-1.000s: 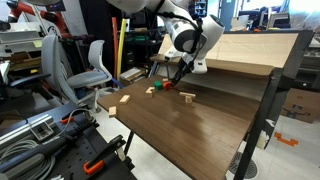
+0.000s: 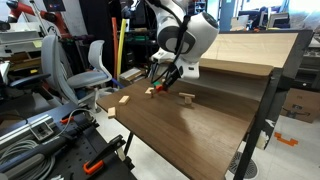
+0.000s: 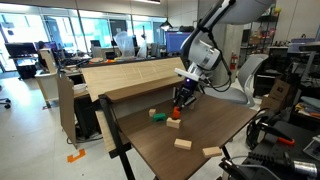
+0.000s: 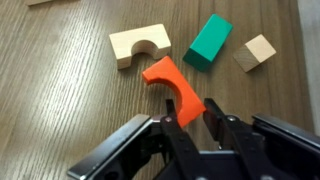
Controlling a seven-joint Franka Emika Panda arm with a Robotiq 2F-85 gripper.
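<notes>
An orange block (image 4: pixel 178 92) with a curved cut-out stands tilted between the fingers of my gripper, which is shut on it. From the second exterior view, the same orange block (image 3: pixel 177 113) shows below the gripper (image 3: pixel 179 107), close to the tabletop; whether it touches the table I cannot tell. Just ahead of it in the wrist view lies a pale wooden arch block (image 4: pixel 139 45). A green block (image 4: pixel 207 43) rests right beside the orange one, and a small wooden cube (image 4: pixel 256 53) is farther right.
A wooden block (image 3: pixel 183 144) and a flat wooden piece (image 3: pixel 213 152) lie toward one side of the brown table (image 2: pixel 180 125). Another wooden block (image 2: pixel 187 98) sits near the middle. A raised board (image 2: pixel 235 67) runs along the back. Much of the tabletop is bare.
The arm has swung left in the first exterior view. The orange block is now between its fingers.
</notes>
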